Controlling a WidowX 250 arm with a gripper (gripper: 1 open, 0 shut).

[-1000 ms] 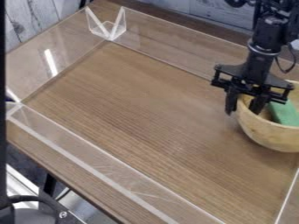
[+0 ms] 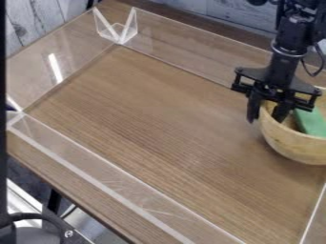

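Note:
At the right edge of the wooden table, a large tan bowl (image 2: 292, 147) holds a green object (image 2: 310, 122). My black gripper (image 2: 269, 108) hangs over the bowl's near-left rim, its fingertips low at or inside it. Dark finger parts overlap the rim, so I cannot tell how far the fingers stand apart or whether anything is between them.
The wooden tabletop (image 2: 140, 124) is broad and clear to the left and front of the bowl. Clear plastic edging runs along its sides. A white bracket (image 2: 117, 30) stands at the back left. A dark round part (image 2: 32, 232) sits at the lower left corner.
The arm and gripper have shifted slightly over the last second around the bowl's rim. The bowl looks nearly unmoved.

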